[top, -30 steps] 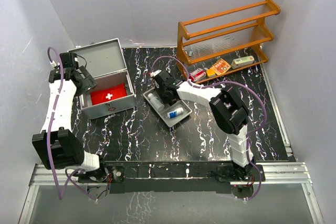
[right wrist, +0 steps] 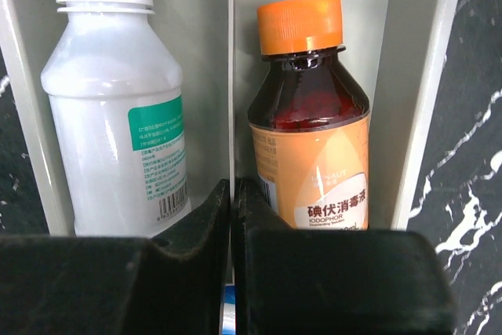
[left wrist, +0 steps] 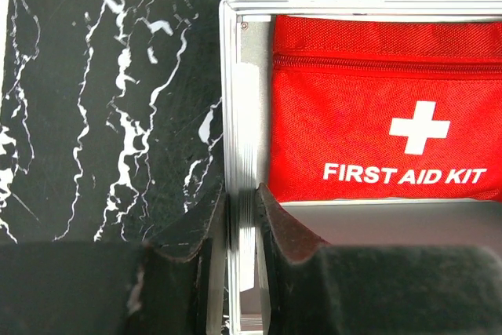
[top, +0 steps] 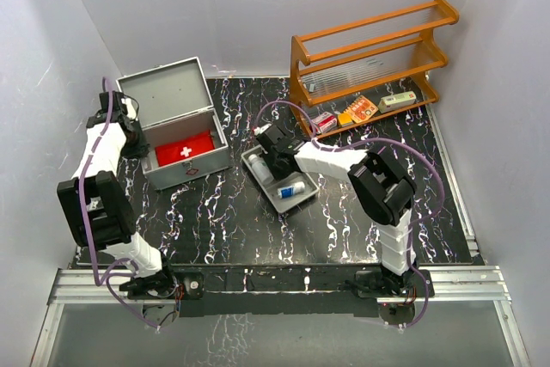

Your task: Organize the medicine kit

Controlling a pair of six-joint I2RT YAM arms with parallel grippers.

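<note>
The open metal box (top: 189, 169) stands at the left with its lid (top: 168, 92) raised. Inside lies a red first aid pouch (left wrist: 329, 131). My left gripper is shut on the box's left side wall (left wrist: 230, 107), one finger outside and one inside. At the centre is a grey tray (top: 296, 204) split by a thin divider (right wrist: 231, 76); my right gripper is shut on that divider. On either side of it lie a white bottle (right wrist: 110, 139) and a brown iodophor bottle (right wrist: 314, 178) with an orange cap. A blue-and-white bottle (top: 292, 189) lies nearer the front.
A wooden shelf (top: 369, 40) stands at the back right; its bottom level holds a red box (top: 325, 122), an orange packet (top: 361, 109) and a pale carton (top: 398, 101). Bare marble table (top: 215, 221) lies in front of the metal box and tray.
My left gripper has closed from wide open onto the box's side wall. The box has shifted slightly right. My right gripper and the tray have moved slightly right and toward the front.
</note>
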